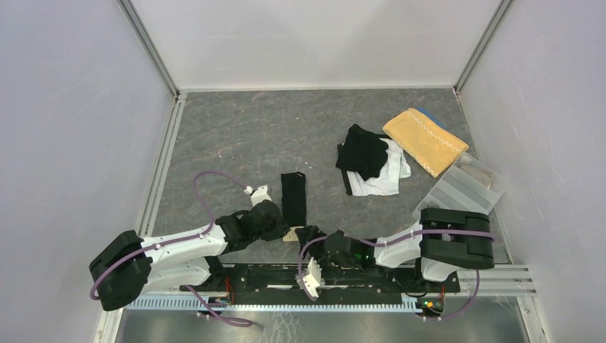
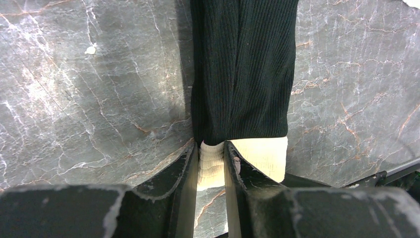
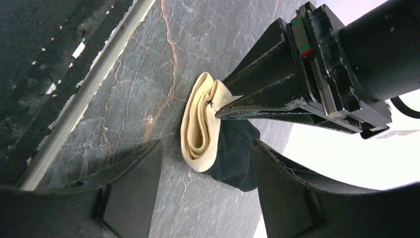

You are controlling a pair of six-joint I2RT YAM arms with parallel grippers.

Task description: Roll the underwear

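A narrow strip of folded black ribbed underwear (image 1: 294,196) with a cream waistband (image 2: 262,151) lies lengthwise at mid-table, the band at its near end. My left gripper is shut on the band's left side, pinching cream cloth between its fingertips. Folded layers of the band (image 3: 200,126) show from the side in the right wrist view, with the left fingers (image 3: 260,101) gripping one end. From the other side comes my right gripper, its fingers apart. The band's free end appears between its fingers, but nothing is clasped.
To the right lie black and white garments (image 1: 371,161) in a heap, a folded yellow cloth (image 1: 426,139) and a clear divided box (image 1: 457,186). Bare table spreads to the left and behind. A metal rail (image 3: 81,106) borders the near edge.
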